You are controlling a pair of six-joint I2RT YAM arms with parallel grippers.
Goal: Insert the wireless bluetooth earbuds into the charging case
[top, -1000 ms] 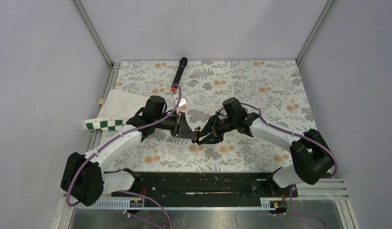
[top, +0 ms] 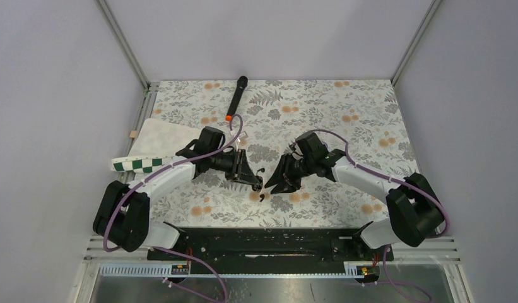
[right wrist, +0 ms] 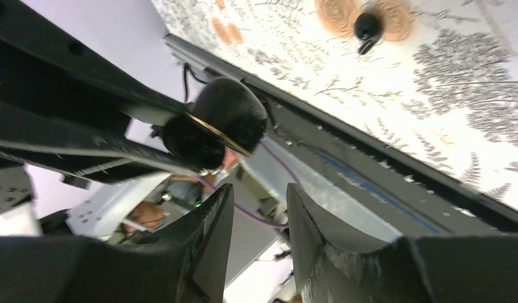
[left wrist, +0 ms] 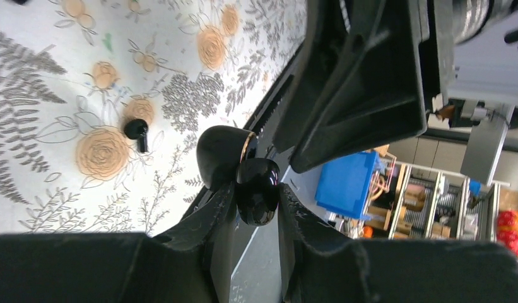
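My left gripper is shut on the glossy black charging case (left wrist: 257, 186), whose lid (left wrist: 221, 151) stands open, showing a gold-coloured inner edge. My right gripper stands open beside the case, empty between its fingers. One black earbud lies on the floral mat, also seen in the right wrist view as an earbud (right wrist: 368, 26). In the top view two small earbuds, one (top: 260, 170) behind the case and another (top: 262, 198) in front of it, lie on the mat.
A black microphone (top: 237, 95) lies at the back. A white board (top: 155, 136) and a green-and-white checkered item (top: 127, 164) are at the left. The mat's back right is clear. Its front edge borders a dark rail.
My right gripper has moved slightly right, away from the case. The left arm has shifted a little to the right, with the case still held.
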